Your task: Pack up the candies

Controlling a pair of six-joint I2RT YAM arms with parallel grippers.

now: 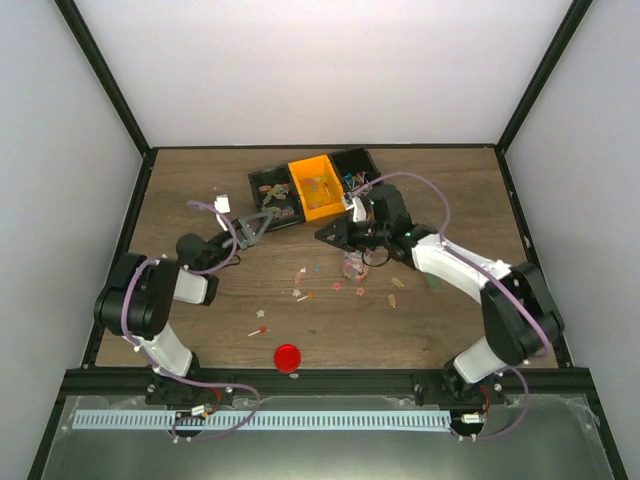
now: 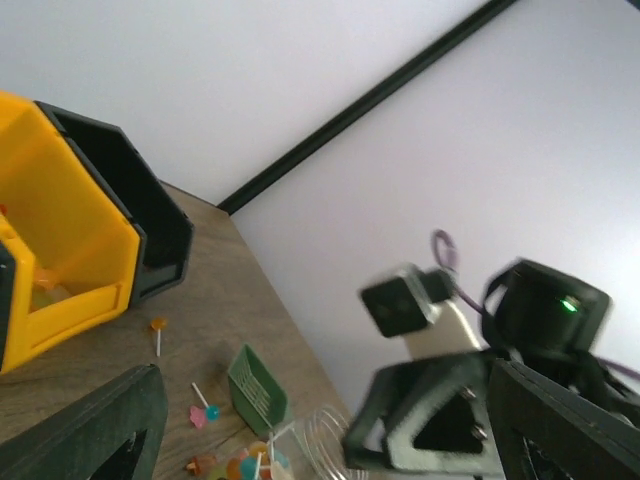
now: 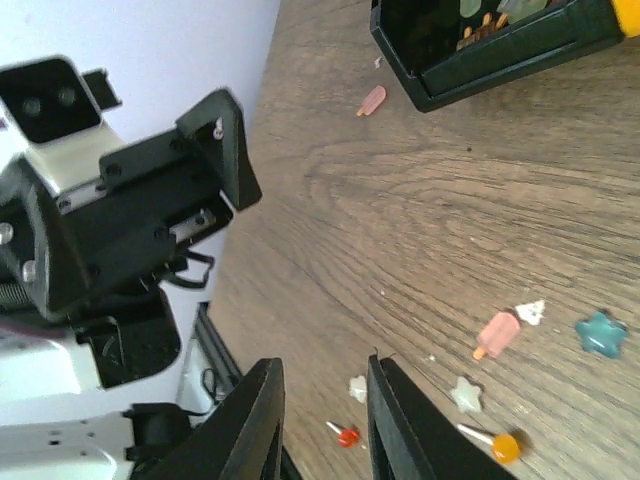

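Observation:
A round red lid [image 1: 287, 357] lies on the table near the front edge, clear of both arms. My left gripper [image 1: 262, 222] hovers beside the left black bin, its fingers [image 2: 90, 430] wide apart and nothing between them. Left of the clear jar [image 1: 355, 266] is my right gripper [image 1: 325, 236]; its fingers [image 3: 245, 420] stand apart around an empty gap. The jar, partly covered by the right arm from above, holds some coloured candies. Loose candies are scattered over the table, among them a star-shaped teal one [image 3: 602, 333] and an orange lollipop [image 3: 505, 447].
A joined row of bins stands at the back: a left black bin [image 1: 262, 184] with candies, a yellow bin [image 1: 298, 176] and a right black bin [image 1: 350, 157]. A green slotted scoop lies on the right. The table's left and far-right areas are mostly clear.

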